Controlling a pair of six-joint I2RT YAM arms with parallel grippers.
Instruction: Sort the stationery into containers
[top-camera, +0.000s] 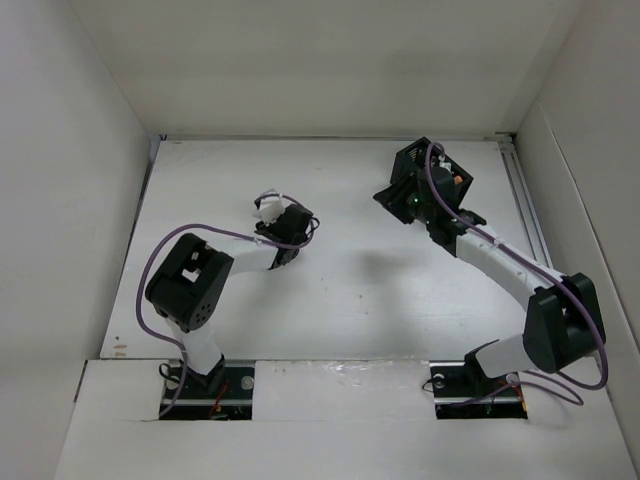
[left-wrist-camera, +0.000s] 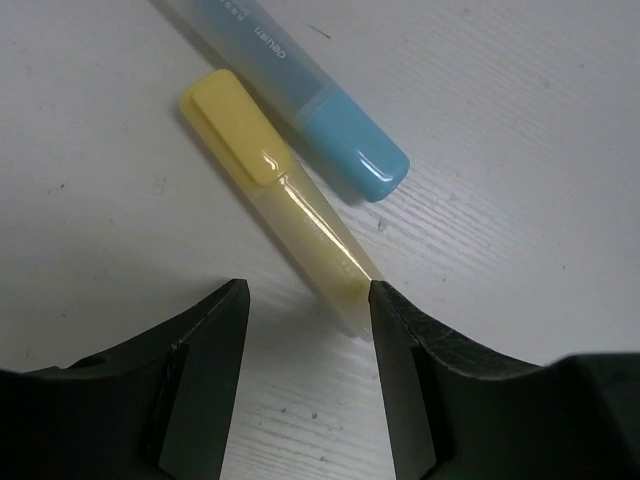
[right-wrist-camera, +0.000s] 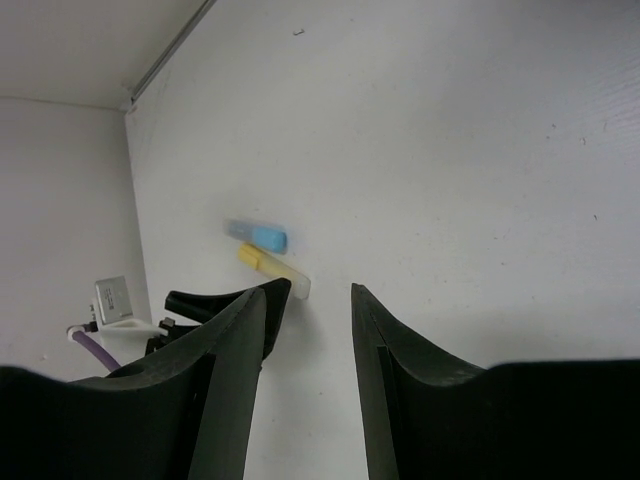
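A yellow highlighter (left-wrist-camera: 260, 170) lies on the table, its lower end between the open fingertips of my left gripper. A blue highlighter (left-wrist-camera: 340, 140) lies just beside it, above and to the right in the left wrist view. Both also show in the right wrist view, yellow (right-wrist-camera: 270, 265) and blue (right-wrist-camera: 265, 237). In the top view the left arm hides them. My right gripper hangs open, nothing between its fingers, in front of a black mesh container (top-camera: 413, 155) at the back right.
The table (top-camera: 340, 300) is clear across the middle and front. Walls enclose it at the back and sides, with a metal rail along the edges.
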